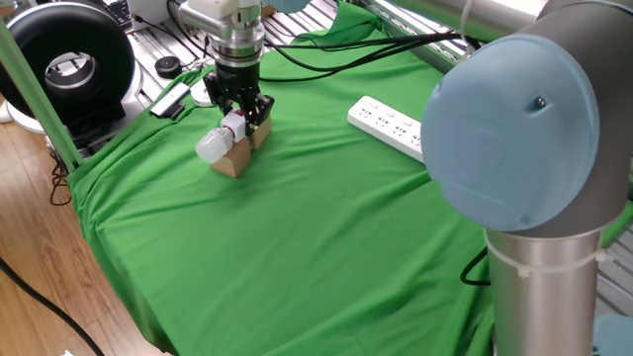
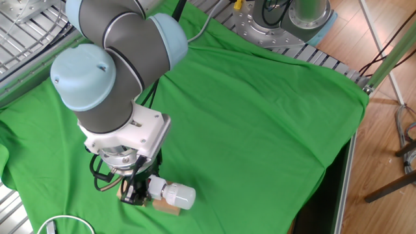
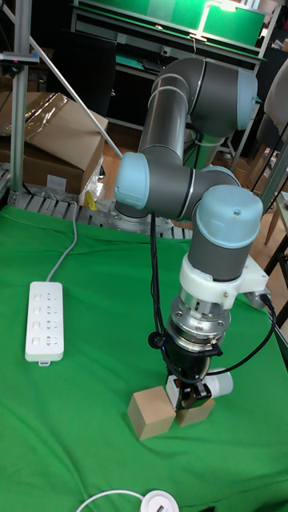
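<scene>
A white bulb (image 1: 212, 147) lies on its side, its white base (image 1: 234, 124) held up above the green cloth at two wooden blocks. The nearer block (image 1: 231, 160) is under the bulb's side, and the other block (image 1: 261, 133) stands close behind. Pointing down, my black gripper (image 1: 245, 117) has its fingers at the white base. In exterior view 3 the bulb (image 3: 221, 383) shows behind the fingers, sticking out to the right, over the right-hand block. Whether the fingers press on the base or only stand around it cannot be made out.
A white power strip (image 1: 388, 127) lies on the cloth, well away from the gripper. In exterior view 3 a round white puck with a cable (image 3: 158, 501) lies near the front. Wide bare green cloth (image 1: 287, 247) spreads in front of the blocks.
</scene>
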